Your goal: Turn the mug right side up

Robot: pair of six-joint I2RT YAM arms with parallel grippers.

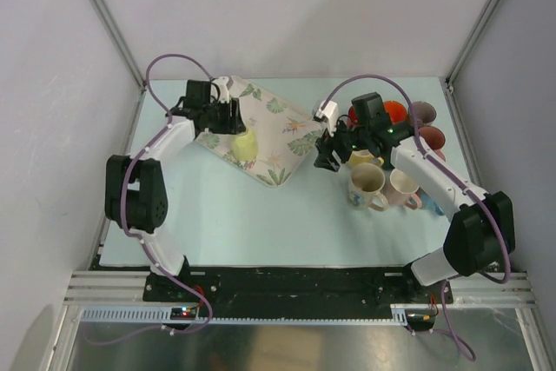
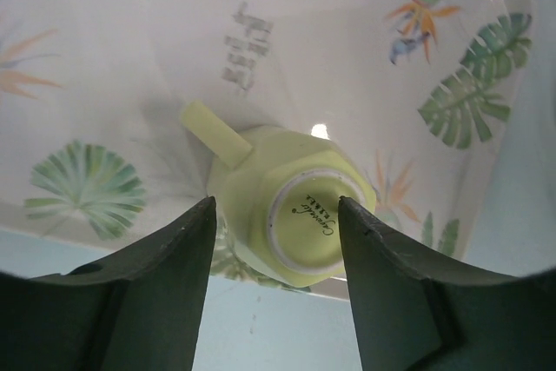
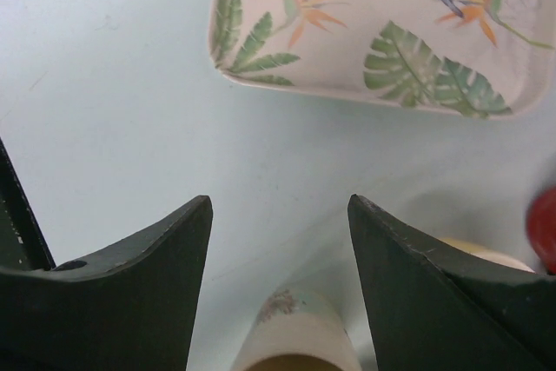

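The pale yellow-green mug (image 1: 244, 147) stands upside down on the floral tray (image 1: 288, 132), handle out to the side and base facing the left wrist camera (image 2: 308, 219). My left gripper (image 1: 229, 130) is at the mug, its fingers shut on it near the base (image 2: 277, 215). My right gripper (image 1: 327, 149) stands open in front of the tray's right side, above bare table, with nothing between its fingertips.
Several mugs crowd the right side of the table, including a cream one (image 1: 366, 182) and a pink one (image 1: 402, 187). The front and left of the table (image 1: 234, 223) are clear.
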